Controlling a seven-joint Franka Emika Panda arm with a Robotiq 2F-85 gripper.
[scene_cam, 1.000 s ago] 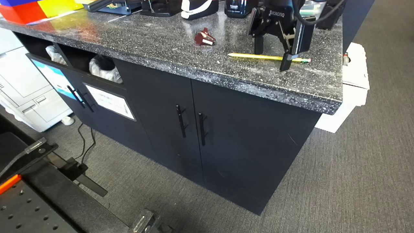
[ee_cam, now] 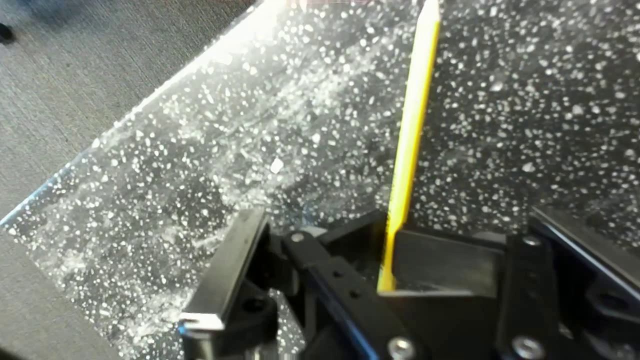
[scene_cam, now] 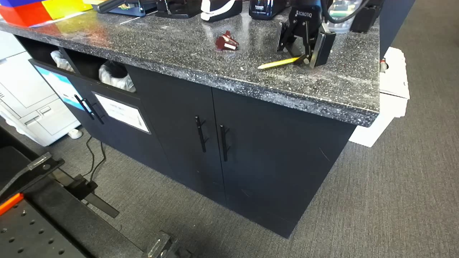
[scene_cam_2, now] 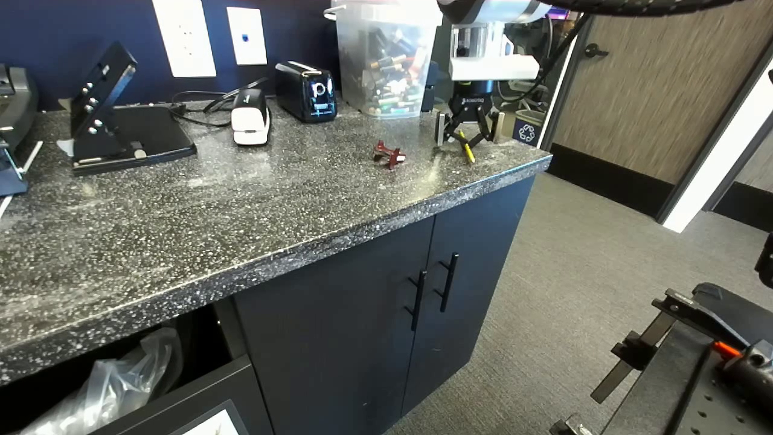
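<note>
A yellow pencil runs from the top of the wrist view down between the black fingertips of my gripper, which is shut on it. In exterior view 1 the pencil sticks out to the left of the gripper, low over the counter's right end; its other end is hidden by the fingers. Exterior view 2 shows the pencil slanting down from the gripper toward the counter's front. Whether it still touches the counter I cannot tell.
A dark red staple remover lies on the speckled counter left of the pencil. Behind stand a black electric sharpener, a stapler and a clear bin of batteries. The counter's right edge is close to the gripper.
The fingers stood apart around the pencil a second ago; now they are together on it. The pencil has turned, its visible end nearer the counter's front, and the gripper has shifted slightly left.
</note>
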